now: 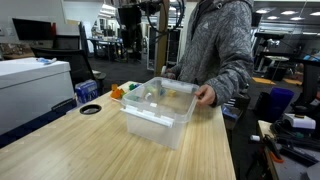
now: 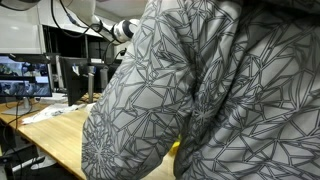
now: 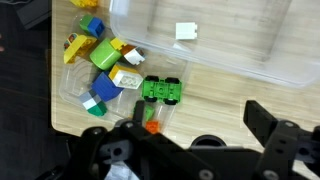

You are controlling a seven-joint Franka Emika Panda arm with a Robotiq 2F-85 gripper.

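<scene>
In the wrist view my gripper is open, its two dark fingers wide apart with nothing between them. A clear tub [image 3: 72,88] at the left holds several coloured blocks, among them a green block [image 3: 104,54] and a white-and-yellow block [image 3: 125,76]. Close by lies a bright green block [image 3: 162,90] with black wheels. A larger clear bin [image 3: 205,58] fills the top, with a small white square [image 3: 186,31] inside its outline. From the side, a person's hand [image 1: 205,95] is on this bin, which sits upright on the table.
A black ring [image 1: 90,109] lies on the wooden table [image 1: 75,150], with a blue box [image 1: 87,92] behind it. The table's near left is bare. The person's patterned sleeve [image 2: 190,90] blocks most of the second exterior view.
</scene>
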